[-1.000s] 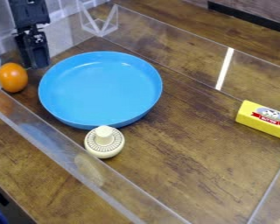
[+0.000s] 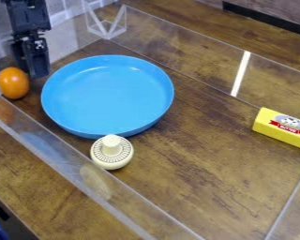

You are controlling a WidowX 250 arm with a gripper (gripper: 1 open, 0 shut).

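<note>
My black gripper [image 2: 33, 62] hangs at the upper left edge, low by the back corner, just behind an orange round fruit or vegetable [image 2: 12, 82]. I cannot tell whether its fingers are open or shut. A blue round plate [image 2: 108, 94] lies to the right of both. In front of the plate stands a cream, knob-topped object [image 2: 112, 153]. A yellow box [image 2: 281, 127] with a printed label lies at the far right.
Clear low walls or strips border the wooden surface [image 2: 202, 178] along the left and back. The middle and front right of the wood are bare.
My gripper has shifted very slightly at the upper left. The plate, orange item, cream object and yellow box have not moved.
</note>
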